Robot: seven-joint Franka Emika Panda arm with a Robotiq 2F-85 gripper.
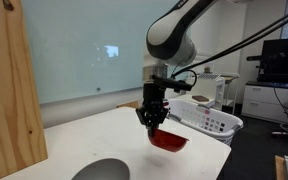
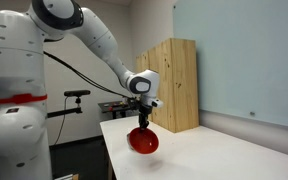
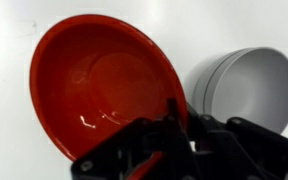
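A red bowl [image 1: 168,141] hangs by its rim from my gripper [image 1: 152,130], which is shut on it over the right part of the white table. In exterior view 2 the red bowl [image 2: 144,142] is tipped so that its inside shows. Looking down in the wrist view, I see the wide red bowl [image 3: 99,85] with its rim between the dark fingers at the lower right. A light grey bowl [image 3: 254,88] with a second rim along its edge, seemingly stacked, sits beside it. In exterior view 1 a grey bowl [image 1: 102,170] is cut by the bottom edge.
A white laundry basket [image 1: 206,120] stands behind the table at the right. Wooden boards [image 1: 14,85] rise at the left. Much of the white table [image 2: 209,150] is bare.
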